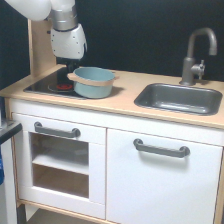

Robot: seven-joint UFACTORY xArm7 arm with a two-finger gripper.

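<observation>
A light blue pot (94, 87) with tan handles sits at the right edge of the black stovetop (45, 84), partly over the wooden counter. My gripper (73, 67) hangs from the white arm (68, 42), fingers downward, at the pot's left side by its left handle. The fingers are dark and small against the dark backdrop, so whether they touch or grip the handle cannot be made out. Part of a red burner marking (63, 87) shows left of the pot.
A metal sink (180, 98) with a grey faucet (192, 58) occupies the counter's right side. Bare wooden counter (124, 90) lies between pot and sink. Below are a windowed oven door (60, 165) and a white cabinet door (160, 185) with grey handles.
</observation>
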